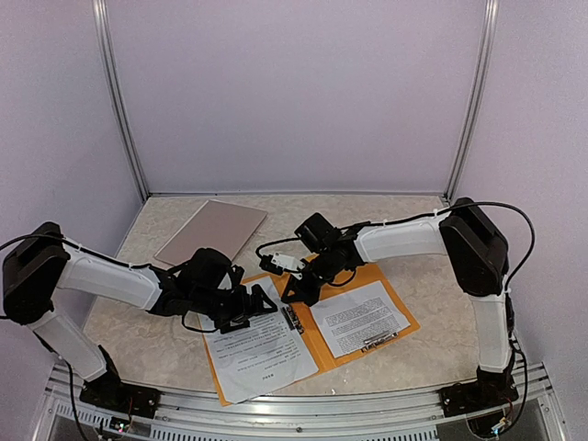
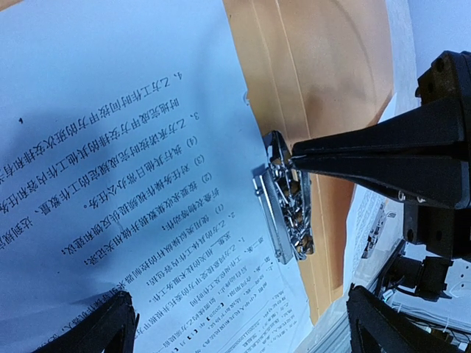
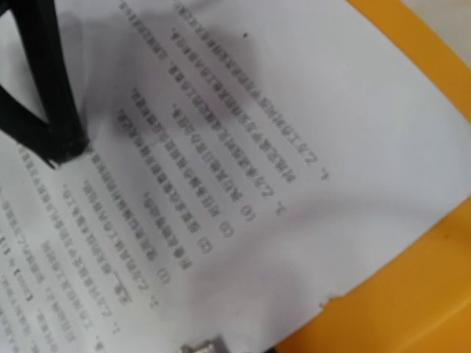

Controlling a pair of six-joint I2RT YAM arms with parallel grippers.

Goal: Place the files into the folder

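Note:
An orange folder [image 1: 404, 322] lies open. A printed sheet [image 1: 257, 358] covers its left side, beside a metal clip [image 2: 287, 206] along the spine; another sheet [image 1: 354, 317] lies on the right side under a clip [image 1: 378, 342]. My left gripper is open low over the left sheet, its fingers at either lower corner of the left wrist view. My right gripper is shut, its tips touching or just over the metal clip at the spine, with nothing seen between them.
A flat pinkish board [image 1: 209, 230] lies at the back left. Bare table surrounds the folder on the right and behind. Both arms are close together over the folder, with walls around the table.

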